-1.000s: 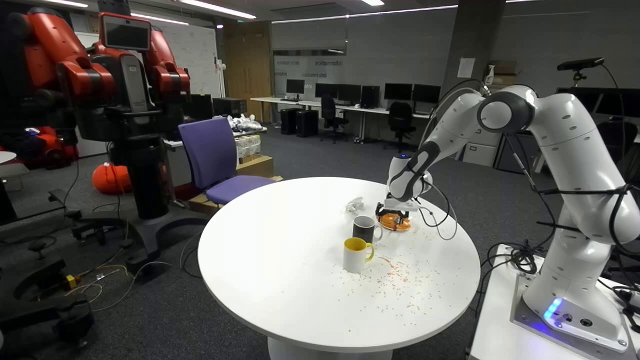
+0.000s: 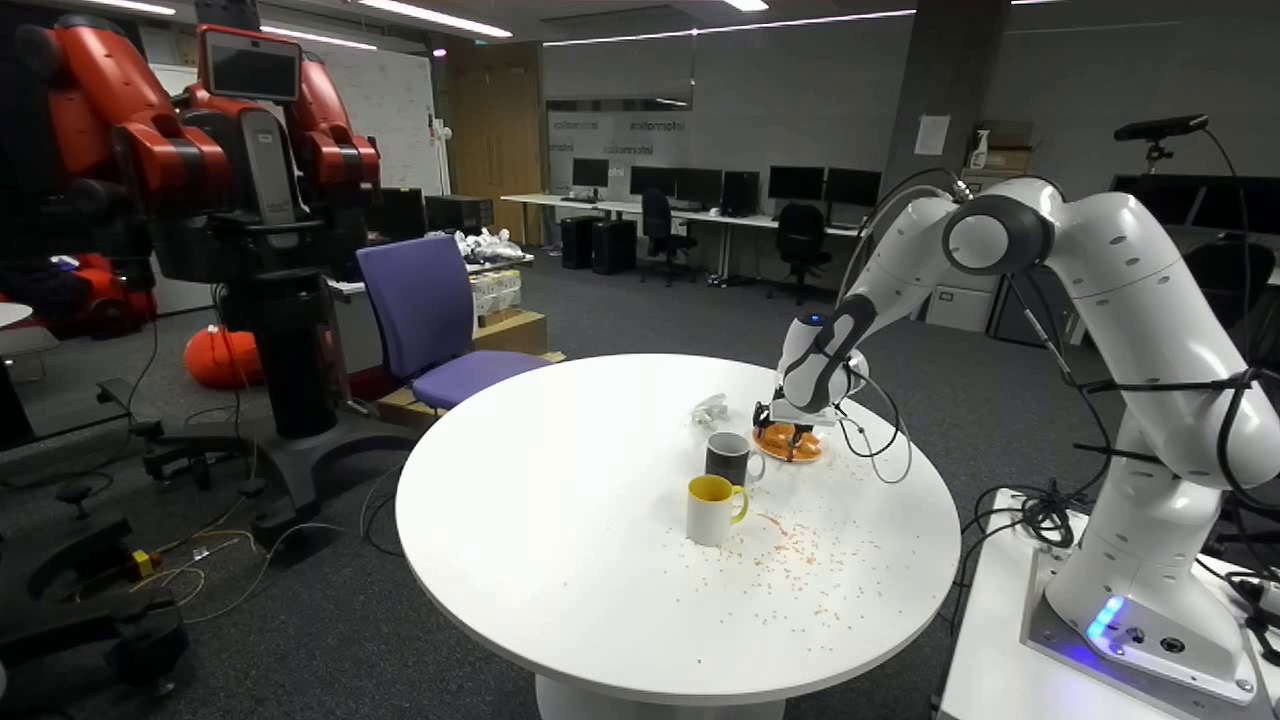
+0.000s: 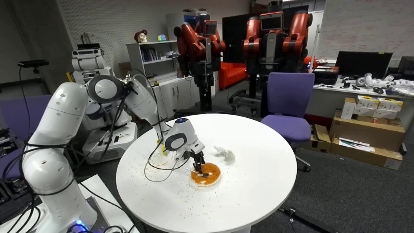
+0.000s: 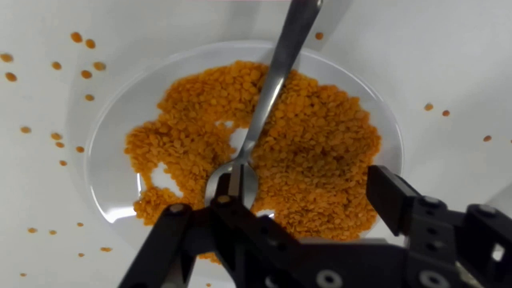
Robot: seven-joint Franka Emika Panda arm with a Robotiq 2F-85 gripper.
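Note:
A shallow white plate of orange lentils lies on the round white table. In it rests a metal spoon, its bowl near the plate's middle and its handle crossing the far rim. My gripper is open over the plate, its fingers apart. One finger covers part of the spoon's bowl in the wrist view; the other hangs over the right side of the lentils. Whether the near finger touches the spoon, I cannot tell. From the second exterior view, the gripper points down into the plate.
A grey mug and a white mug with yellow inside stand close to the plate. Crumpled clear plastic lies beside it. Loose lentils are scattered about. The table's left half in the first exterior view is clear.
The arm has shifted slightly, its elbow a little lower and to the left in the first exterior view. The plate and mugs have stayed in place.

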